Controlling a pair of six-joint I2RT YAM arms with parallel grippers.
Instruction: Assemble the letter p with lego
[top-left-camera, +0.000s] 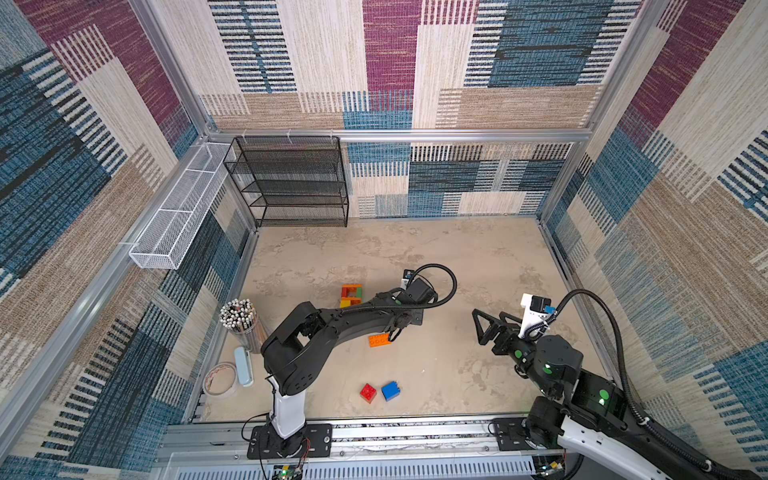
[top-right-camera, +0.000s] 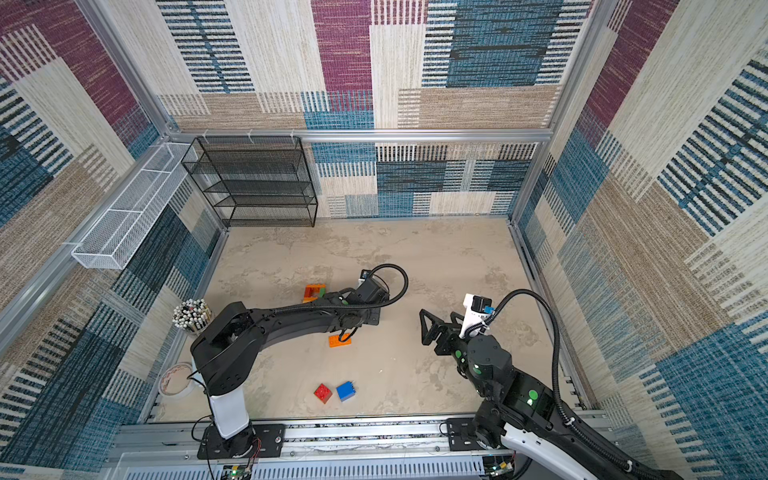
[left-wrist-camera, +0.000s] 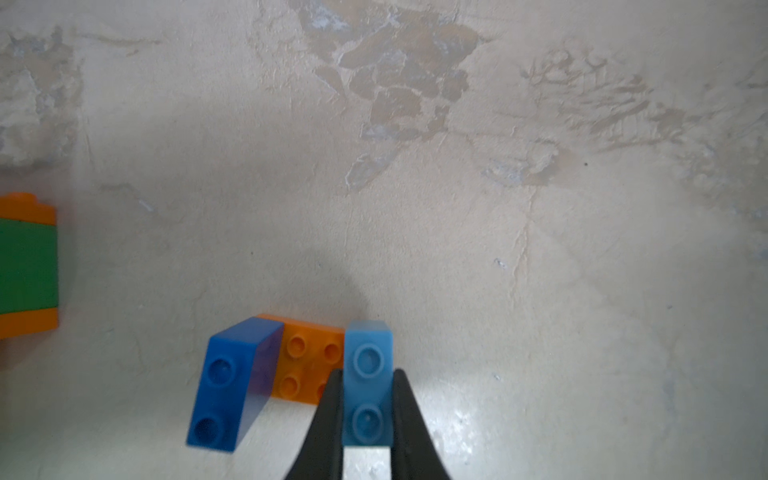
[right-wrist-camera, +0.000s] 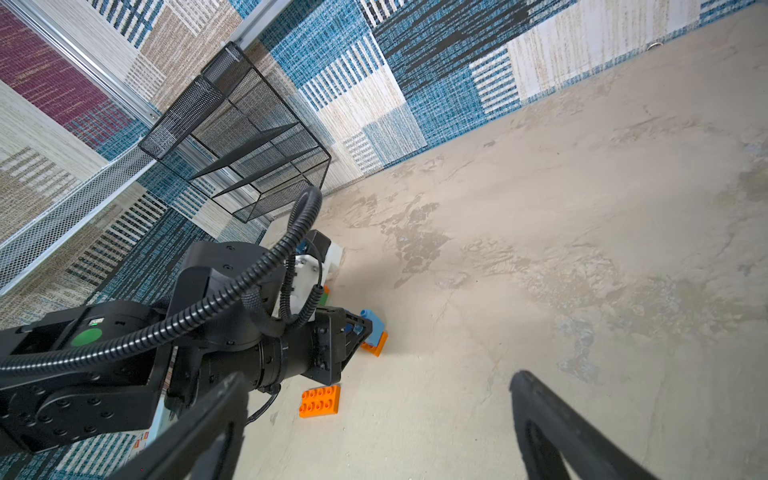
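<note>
In the left wrist view a light blue brick (left-wrist-camera: 368, 396) stands at one end of an orange brick (left-wrist-camera: 308, 360). A dark blue brick (left-wrist-camera: 232, 384) rises at the other end. My left gripper has its fingers flush against both sides of the light blue brick. Whether that brick is pressed fully onto the orange one cannot be made out. To the right, my right gripper is open and empty above the bare table. A loose orange brick (top-left-camera: 379, 340) lies in front of the left arm. Near the front edge lie a red brick (top-left-camera: 368, 393) and a blue brick (top-left-camera: 390, 390).
An orange, green and yellow brick build (top-left-camera: 351, 293) stands beside the left forearm, partly hidden by it. Pens in a holder (top-left-camera: 240, 316), a tape roll (top-left-camera: 219, 379) and a light blue case (top-left-camera: 243, 366) line the left side. The table's right and back are clear.
</note>
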